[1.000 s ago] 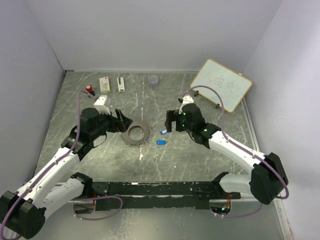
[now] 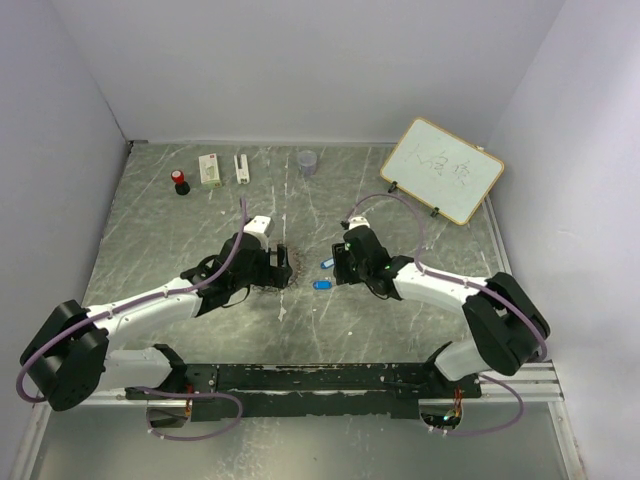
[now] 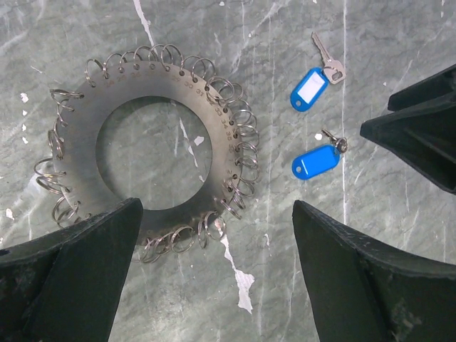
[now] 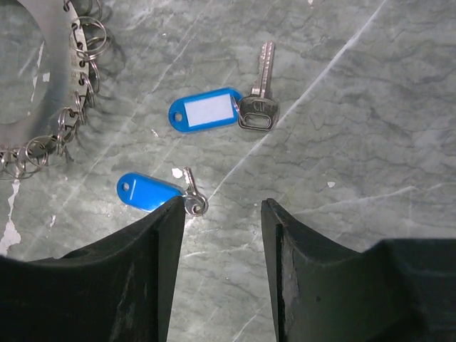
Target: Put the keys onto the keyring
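Note:
The keyring is a flat metal disc [image 3: 82,160] with many small wire rings round its edge, lying on the table. To its right lie two keys with blue tags. The farther key [image 4: 258,103] has a blue tag with a white label [image 4: 206,111]; the nearer small key [image 4: 193,196] is on a plain blue tag [image 4: 146,192]. My left gripper hovers open over the near part of the disc, nothing between its fingers. Part open, my right gripper is above the table near the small key, its left fingertip by the key's head, nothing gripped.
At the back stand a red-topped black stamp [image 2: 180,183], a small box [image 2: 210,170], a white object [image 2: 242,168] and a clear cup [image 2: 307,162]. A whiteboard [image 2: 443,171] leans at the back right. The table's front middle is clear.
My left gripper has moved right and toward the front, from beside the disc to over it. The right gripper has come forward, nearer the blue tags, and its fingers have narrowed.

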